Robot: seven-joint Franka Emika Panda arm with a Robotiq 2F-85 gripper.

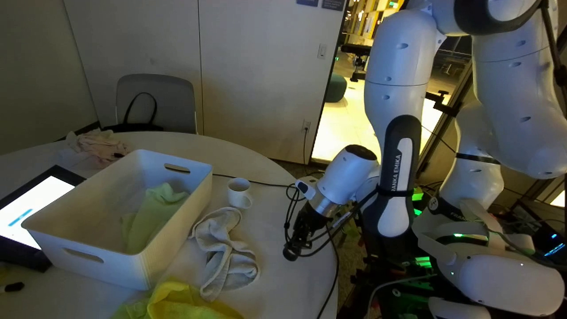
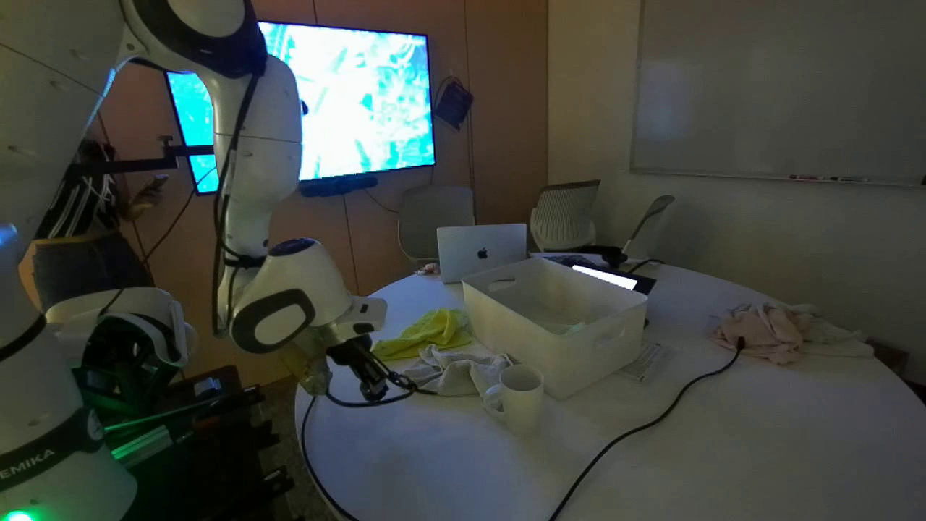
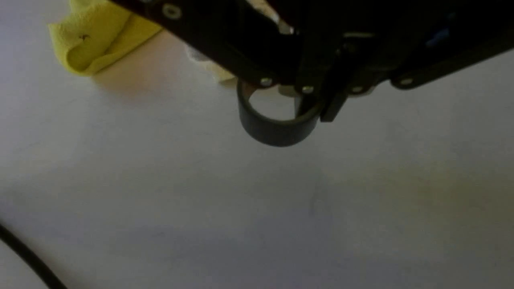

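At the end of the arm my gripper is shut on a dark ring point(image 3: 279, 134), which looks like a roll of tape. Its right wall sits between the fingers, and the hole shows the pale table through it. In exterior view 1 the gripper point(image 1: 296, 242) hangs tilted above the near right part of the table, right of a grey cloth point(image 1: 232, 266). A white bin point(image 1: 95, 234) stands farther left with a light green cloth point(image 1: 151, 212) inside. Exterior view 2 shows the gripper point(image 2: 369, 378) low beside the grey cloth; the ring is hard to make out there.
A white mug point(image 1: 239, 194) stands between the bin and my gripper. The yellow cloth point(image 1: 180, 303) lies at the front. Cables point(image 2: 651, 422) cross the table, and one point(image 3: 29, 255) crosses the wrist view's corner. Pink cloth point(image 2: 759, 331) lies farther off.
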